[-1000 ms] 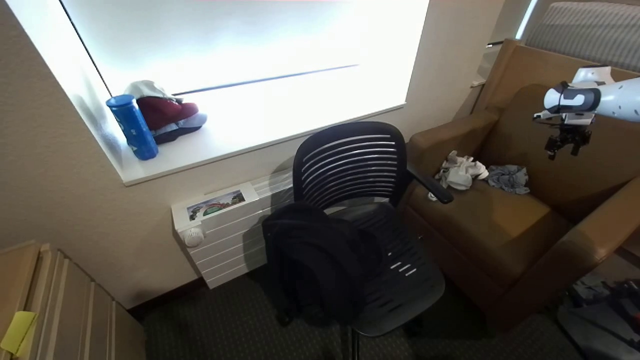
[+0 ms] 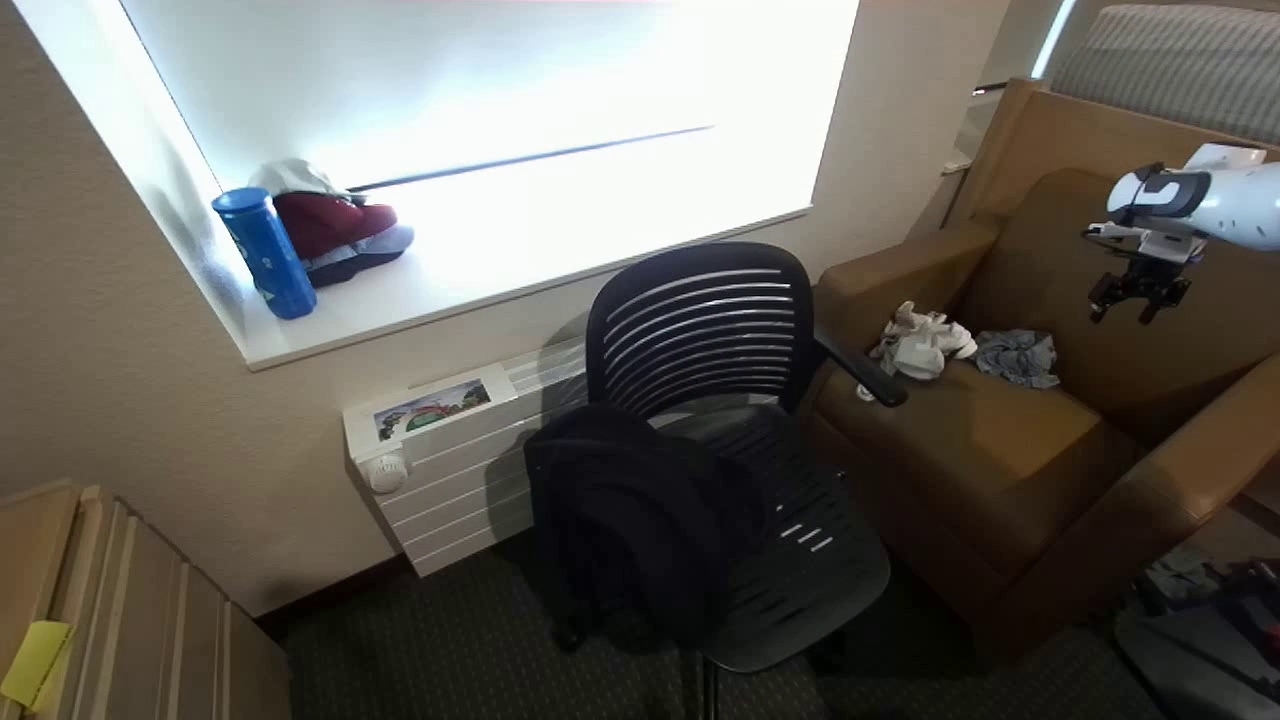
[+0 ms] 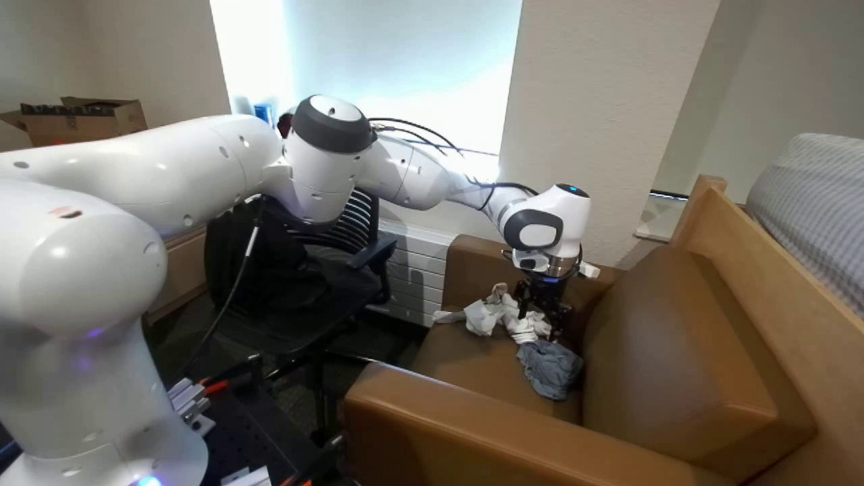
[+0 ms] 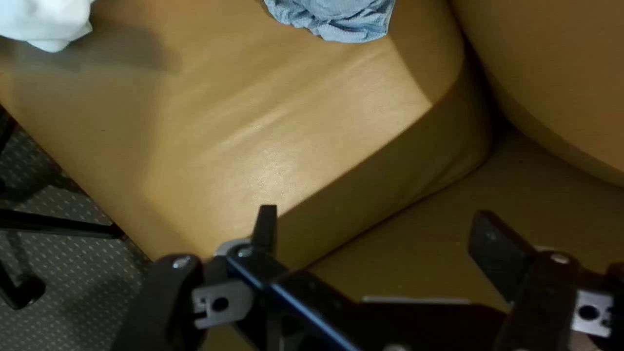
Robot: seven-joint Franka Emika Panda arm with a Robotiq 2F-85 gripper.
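Observation:
Over the brown armchair (image 2: 948, 450), my gripper hangs in the air, open, with nothing between its fingers. On the seat lie a crumpled white cloth (image 3: 490, 312) and a crumpled grey-blue cloth (image 3: 551, 368), side by side. The wrist view catches only the lower edge of the grey-blue cloth (image 4: 339, 17) at the top, and a corner of the white cloth (image 4: 47, 20) at top left. Both stand apart from the fingers there. Below the fingers are the seat's edge and the armrest.
A black office chair (image 2: 702, 312) with a dark garment (image 2: 648, 516) over it stands beside the armchair. On the windowsill are a blue bottle (image 2: 266, 252) and several caps (image 2: 330, 228). The front of the armchair's seat is bare.
In exterior view 1 the arm and gripper have shifted a little to the right and tilted slightly. Both cloths lie where they were.

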